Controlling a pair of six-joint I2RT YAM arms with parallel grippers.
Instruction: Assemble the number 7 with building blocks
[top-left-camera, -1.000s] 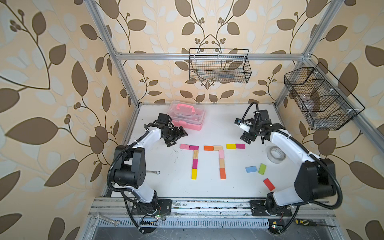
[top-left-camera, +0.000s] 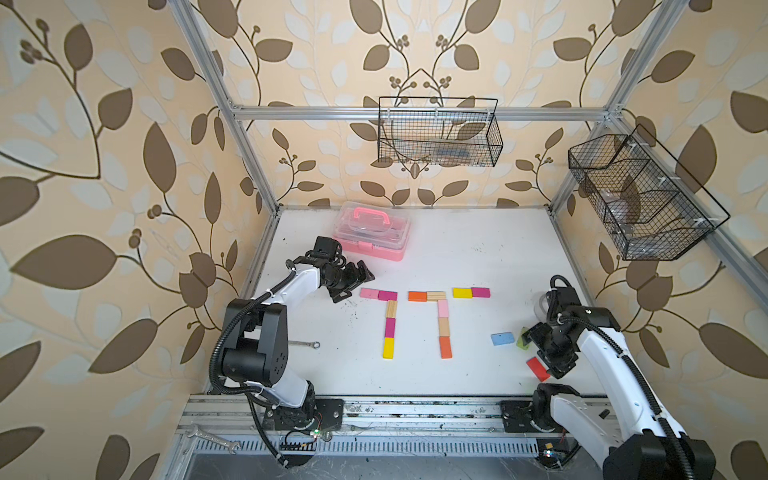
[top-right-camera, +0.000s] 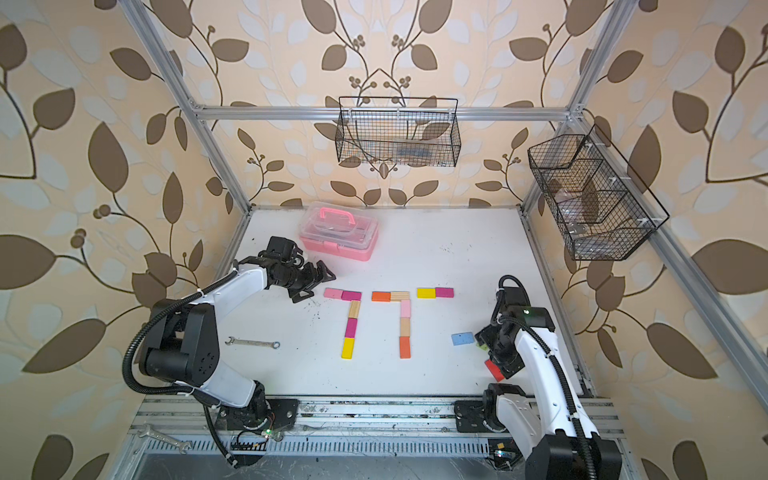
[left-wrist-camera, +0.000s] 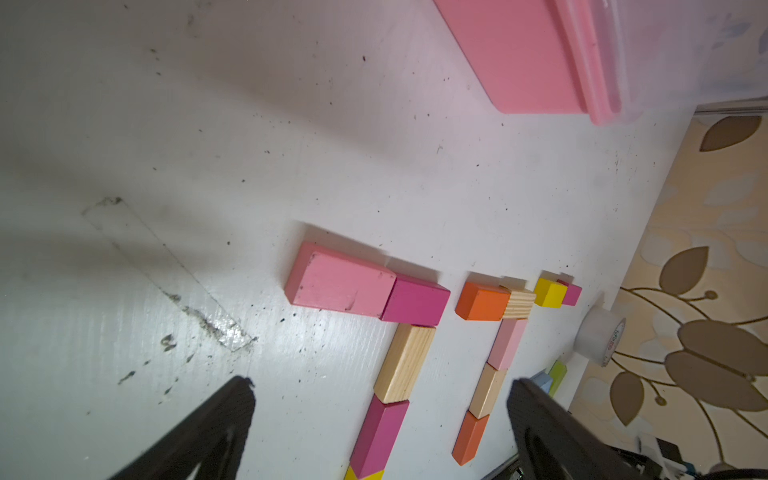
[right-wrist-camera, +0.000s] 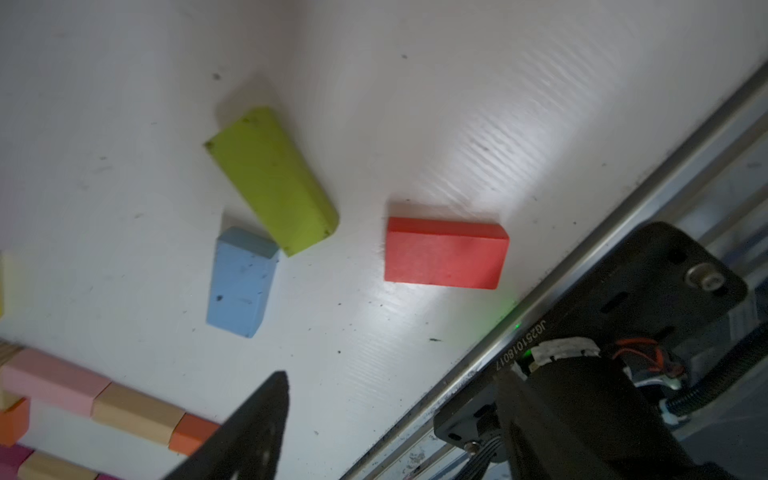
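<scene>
Two block 7s lie on the white table. The left one has a pink (top-left-camera: 369, 293) and magenta block on top, then wood, magenta and yellow (top-left-camera: 389, 348) going down. Beside it, the second 7 runs from an orange block (top-left-camera: 417, 296) and a striped wood block down to orange-red (top-left-camera: 445, 347). To their right, a yellow block (top-left-camera: 461, 293) touches a magenta block (top-left-camera: 480, 293) end to end. Loose blue (right-wrist-camera: 240, 280), green (right-wrist-camera: 273, 182) and red (right-wrist-camera: 445, 252) blocks lie below my right gripper, whose fingers are apart and empty. My left gripper is open above the table, empty.
A pink box with a clear lid (top-left-camera: 372, 229) stands at the back left. A wrench (top-right-camera: 252, 343) lies front left, and a tape roll (left-wrist-camera: 599, 335) sits at the right. Below the yellow-magenta pair the table is clear.
My right gripper has moved from near the yellow-magenta pair to above the green and red blocks. The left gripper has shifted only slightly. The blocks stay in place.
</scene>
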